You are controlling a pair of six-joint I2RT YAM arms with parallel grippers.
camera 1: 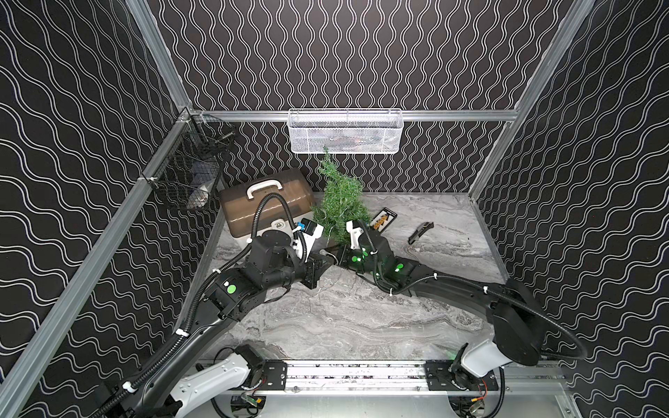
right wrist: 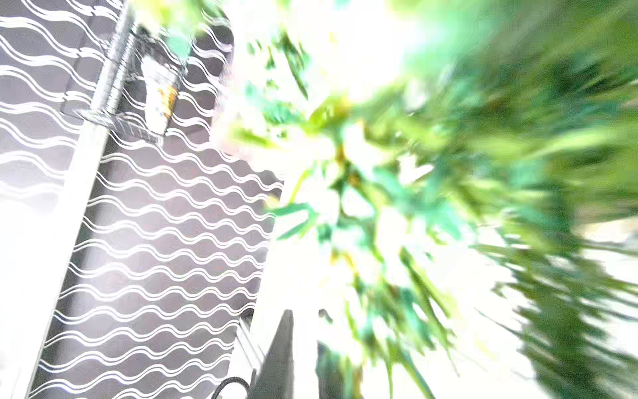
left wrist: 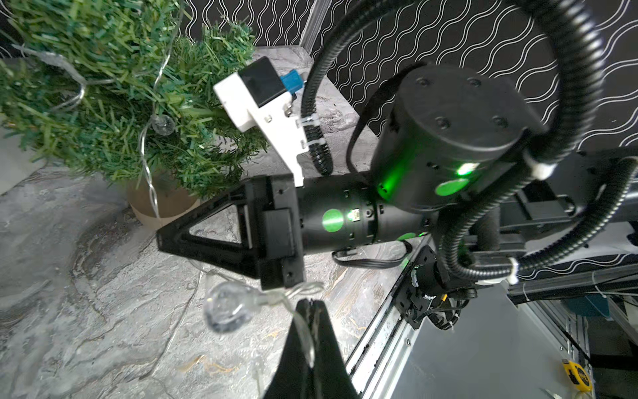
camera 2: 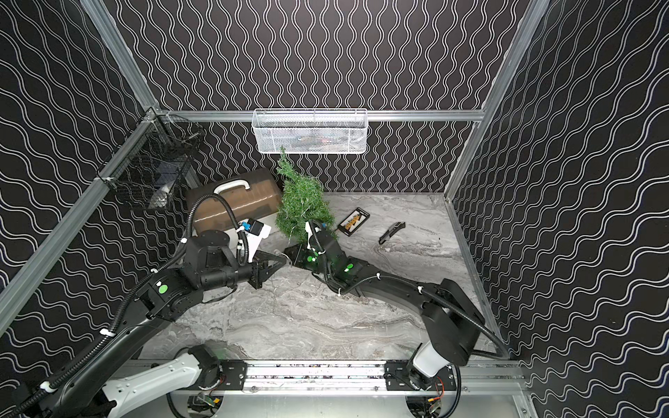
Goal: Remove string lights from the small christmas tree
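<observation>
The small green tree [camera 1: 340, 195] stands at the back middle; the left wrist view shows light wires and bulbs on it, and its pot [left wrist: 153, 206]. My left gripper is shut on a thin clear wire of the string lights, with a bulb [left wrist: 226, 307] hanging just beside the tips. My right gripper is low at the tree's front, its fingers slightly apart in front of the pot.
A brown box [camera 1: 264, 205] stands left of the tree. A small black tray [camera 2: 354, 221] and a dark object [camera 2: 391, 232] lie right of it. A white mesh basket [camera 1: 345, 136] hangs behind. The front table is clear.
</observation>
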